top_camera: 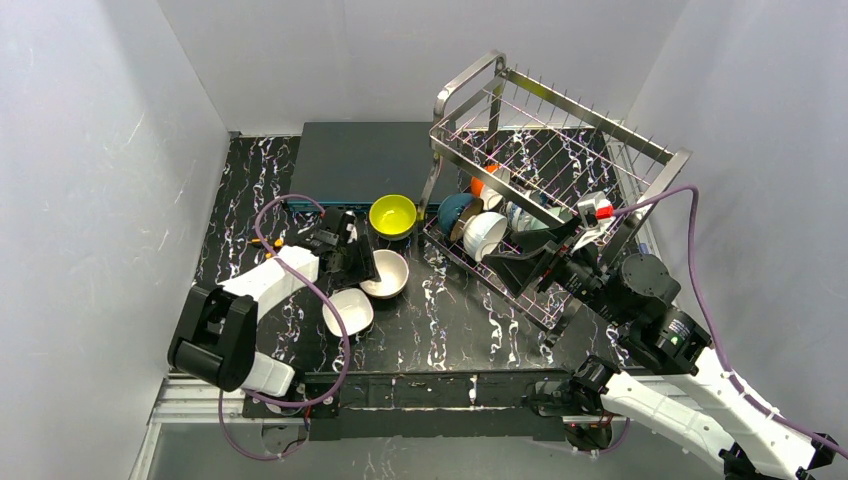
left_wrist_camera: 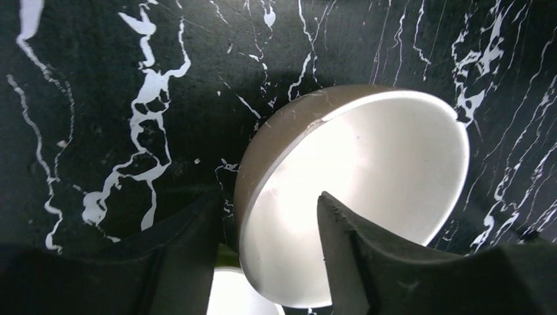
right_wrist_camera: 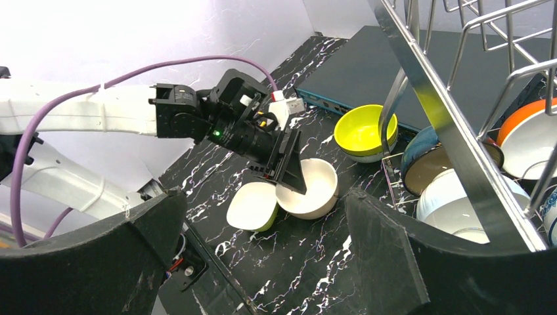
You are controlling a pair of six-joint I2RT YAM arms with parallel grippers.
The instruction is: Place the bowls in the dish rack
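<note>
A white round bowl (top_camera: 388,280) sits on the marble counter; my left gripper is open over its rim, one finger outside the wall, the other above the inside. Below it is a white square bowl (top_camera: 348,316) with a green outside. A yellow bowl (top_camera: 393,213) stands behind. In the dish rack (top_camera: 556,108), the lower level holds a blue bowl (right_wrist_camera: 420,146), a white bowl (top_camera: 483,233), an orange bowl (right_wrist_camera: 530,142) and others. My right gripper stands open beside the rack, nothing between its fingers.
A dark flat box (top_camera: 350,160) lies at the back behind the bowls. Grey walls surround the counter. The counter in front of the rack and right of the bowls is clear. A purple cable arches over the left arm.
</note>
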